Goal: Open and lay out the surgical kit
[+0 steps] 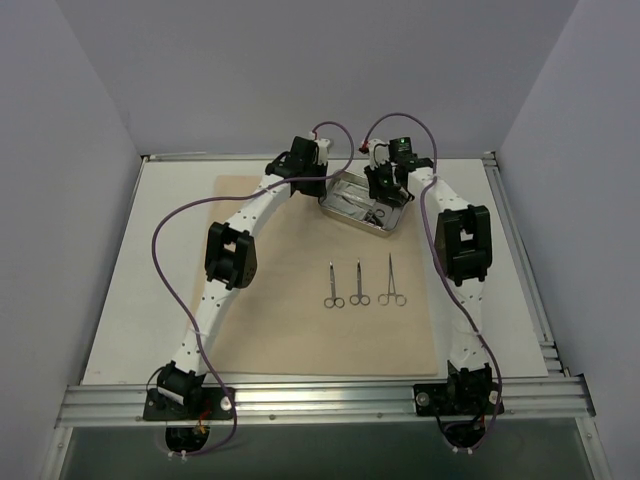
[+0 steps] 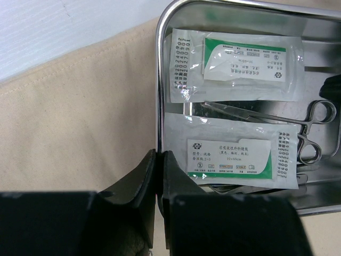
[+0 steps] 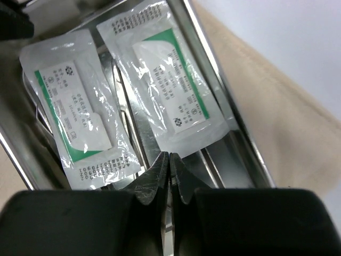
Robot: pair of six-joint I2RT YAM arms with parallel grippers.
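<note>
A steel tray (image 1: 350, 223) holds two suture packets, one (image 2: 229, 154) over metal instruments, another (image 2: 240, 64) beside it, and ringed scissors (image 2: 314, 112) between them. My left gripper is shut on the tray's rim at one end. My right gripper is shut over the tray beside the packets, with nothing seen between its fingers. In the top view, three ringed instruments, the left (image 1: 333, 295), middle (image 1: 359, 290) and right (image 1: 391, 290), lie in a row on the beige cloth (image 1: 280, 330) below the tray.
The cloth is clear at left and along the front. The white table (image 1: 140, 280) shows bare on both sides. Both arms reach in from the front to the tray at the back.
</note>
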